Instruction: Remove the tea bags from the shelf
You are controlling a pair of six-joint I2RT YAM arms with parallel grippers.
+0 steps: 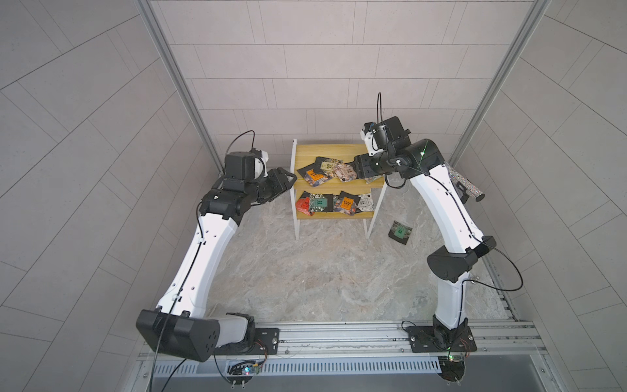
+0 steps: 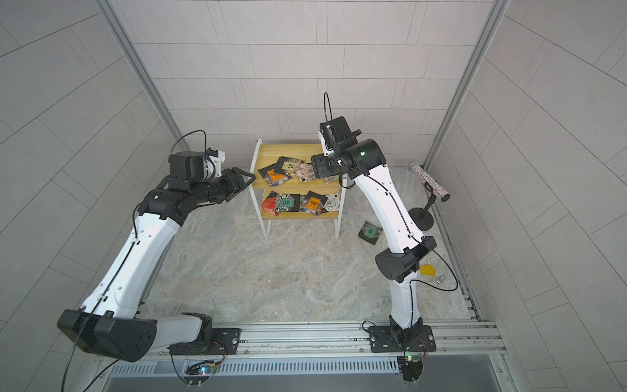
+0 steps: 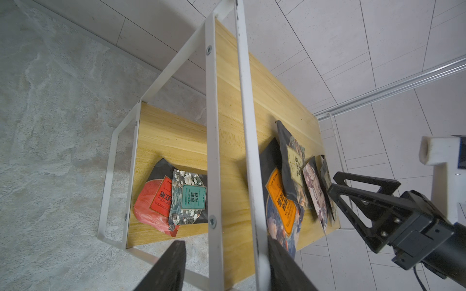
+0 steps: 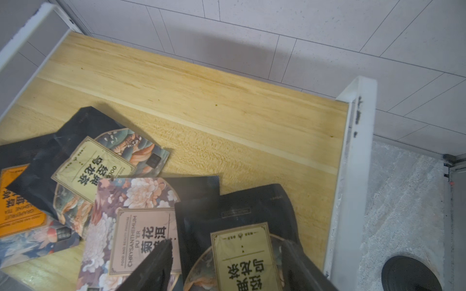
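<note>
Tea bags lie on both shelves: orange-labelled [image 1: 314,177], pink [image 1: 345,172] and yellow-labelled ones above; red [image 3: 150,203], green [image 3: 190,198] and others below. My right gripper is open over a black yellow-labelled bag [image 4: 242,247] at the upper shelf's right end. My left gripper stands part open at the shelf's left frame, whose white posts show between its fingers in its wrist view. A separate green-labelled bag [image 1: 400,232] lies on the floor right of the shelf.
A patterned cylinder [image 2: 427,181] on a black stand [image 2: 421,219] stands at the right, with a small yellow object [image 2: 427,269] nearer. The floor in front of the shelf [image 1: 326,274] is clear.
</note>
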